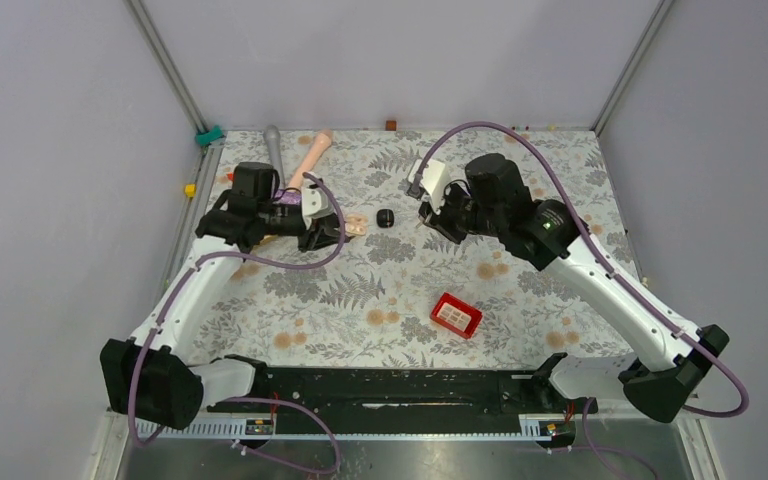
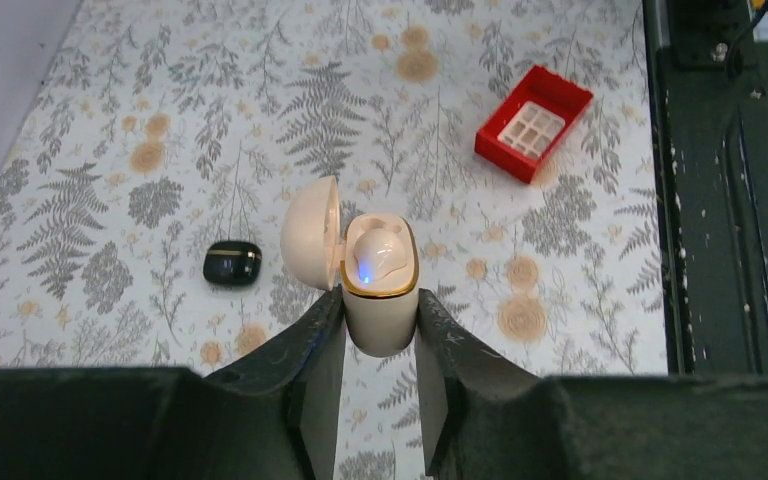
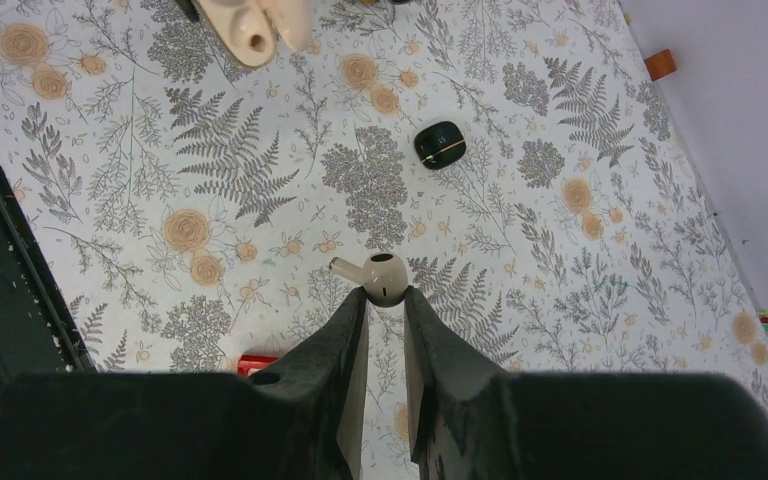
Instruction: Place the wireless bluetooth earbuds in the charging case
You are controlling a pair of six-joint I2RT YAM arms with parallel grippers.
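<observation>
My left gripper is shut on the cream charging case, held above the table with its lid open; one earbud with a blue light sits inside, and the other cavity looks empty in the right wrist view. My right gripper is shut on a cream earbud (image 3: 384, 275), its stem pointing left. In the top view the two grippers face each other over the table, apart, with a small black object (image 1: 384, 217) lying between them.
A red box (image 1: 456, 315) with a pale insert lies at the front middle. Several microphone-like objects, including a pink one (image 1: 310, 158), lie at the back left. A small orange block (image 3: 661, 64) is at the back edge. The middle and right of the table are largely clear.
</observation>
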